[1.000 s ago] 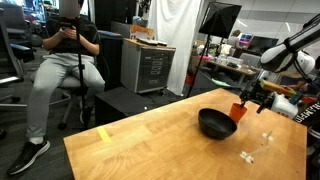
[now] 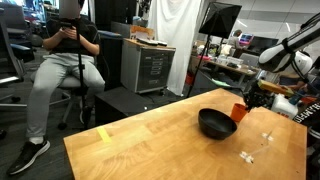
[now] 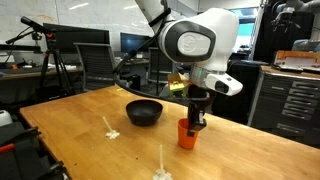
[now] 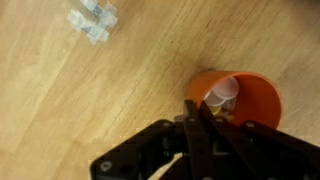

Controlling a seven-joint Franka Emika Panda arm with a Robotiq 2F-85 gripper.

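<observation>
An orange cup (image 3: 186, 139) stands upright on the wooden table, right of a black bowl (image 3: 144, 113) in exterior view 2. From above, my gripper is shut on the cup's near rim, one finger inside and the other outside. Inside the cup (image 4: 262, 98) lie a few small pale and yellowish things, partly hidden by the fingers and too blurred to name. In exterior view 1 the cup (image 2: 238, 113) shows just behind the bowl (image 2: 216, 124), with the arm reaching in from the right.
Pale tape marks (image 3: 110, 128) lie on the table, another tape strip (image 3: 161, 163) near its front edge. The table's left half (image 2: 140, 145) is bare in exterior view 1. A seated person (image 2: 70, 55) is beyond the table's edge.
In exterior view 1 the gripper sits slightly lower at the cup than before. The bowl has not moved.
</observation>
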